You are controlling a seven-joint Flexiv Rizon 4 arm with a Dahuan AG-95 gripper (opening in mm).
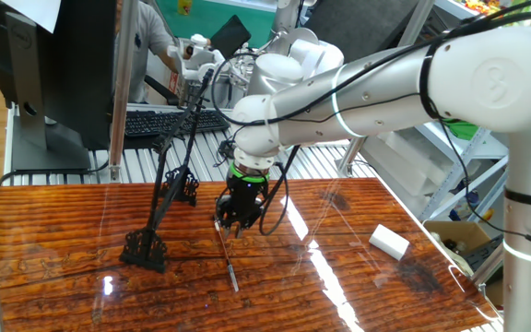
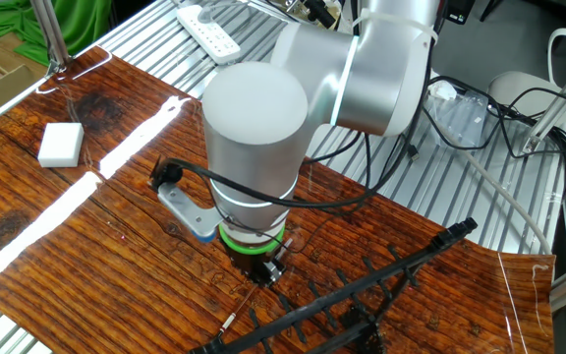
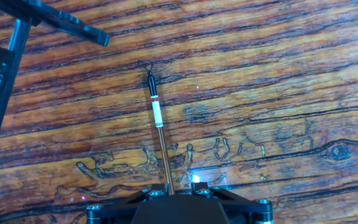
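Observation:
A thin brush (image 1: 232, 275) with a brown shaft, white label and black looped end lies on the wooden table. In the wrist view the brush (image 3: 157, 112) runs down toward my gripper, its lower end hidden behind the gripper body. The fingertips stand apart, with a gap between them and the shaft near the left one; no grip on it shows. From the side, the gripper (image 1: 235, 224) points down close above the table, at the far end of the brush. In the second exterior view the arm hides most of the gripper, while part of the brush (image 2: 228, 322) shows.
A black stand (image 1: 159, 207) with a long bar rises left of the gripper, close by; its parts (image 3: 2, 74) fill the wrist view's left edge. A white block (image 1: 390, 242) sits on the right of the table. The front middle is clear.

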